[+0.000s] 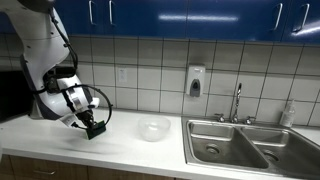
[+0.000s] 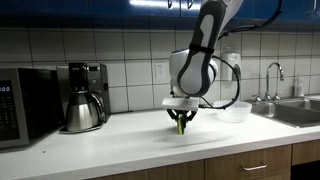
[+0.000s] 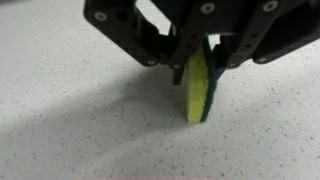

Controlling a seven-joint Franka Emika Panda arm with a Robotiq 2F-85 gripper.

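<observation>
A sponge [image 3: 197, 95], yellow on one face and dark green on the other, stands on edge between the fingers of my gripper in the wrist view. One finger is on its yellow side, the other on its green side; whether both press on it cannot be told. Low over the left part of the counter, the sponge [image 1: 95, 130] shows as a dark green block below my gripper [image 1: 90, 121] in exterior view 1. From the other side, the sponge [image 2: 181, 124] appears as a narrow yellow-green strip. Its lower edge looks at or very close to the counter.
A clear white bowl [image 1: 154, 128] stands to the right on the white counter [image 1: 130, 152], before the double sink [image 1: 240, 148]. A coffee maker [image 2: 85, 98] and a microwave [image 2: 25, 107] stand on the other side. Counter around the sponge is bare.
</observation>
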